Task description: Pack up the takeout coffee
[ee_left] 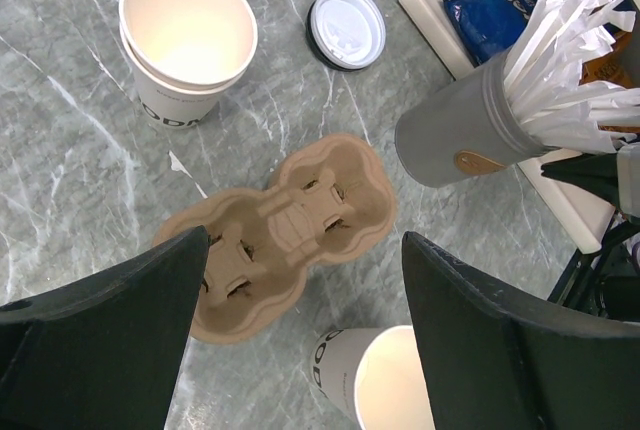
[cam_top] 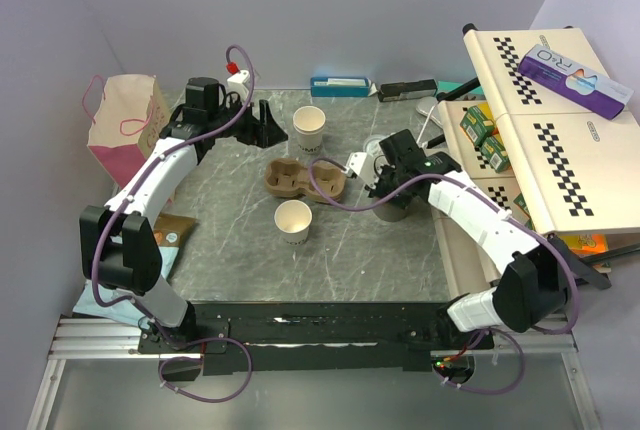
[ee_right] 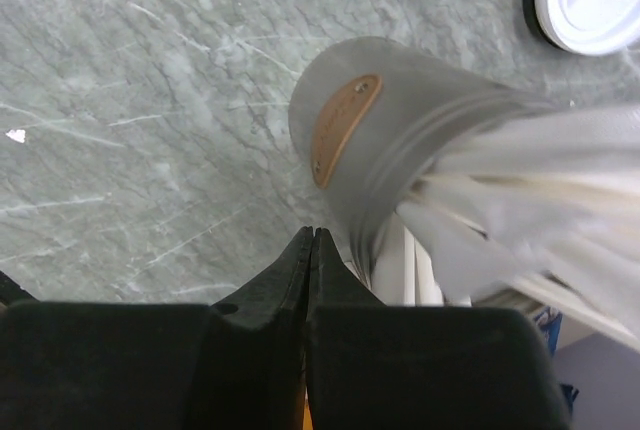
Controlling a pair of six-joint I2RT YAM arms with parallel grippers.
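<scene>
The brown two-cup carrier (ee_left: 290, 220) lies empty in mid-table. Nested white cups (ee_left: 188, 35) stand behind it, and another white cup (cam_top: 293, 221) stands in front. A white lid lies on a black one beside the grey canister (ee_left: 455, 132), which is full of paper-wrapped straws (ee_left: 570, 75). My right gripper is at the canister's rim, its fingertips together and nothing seen between them. Above the table's back left, my left gripper (cam_top: 275, 130) stands open and empty; its wrist view has the carrier between the fingers. A paper bag (cam_top: 128, 122) stands at the far left.
A white shelf rack (cam_top: 560, 165) with boxes and packets crowds the right side, close to the right arm. Along the back edge lie a blue box (cam_top: 340, 87) and a black box (cam_top: 407, 90). The front middle of the table is clear.
</scene>
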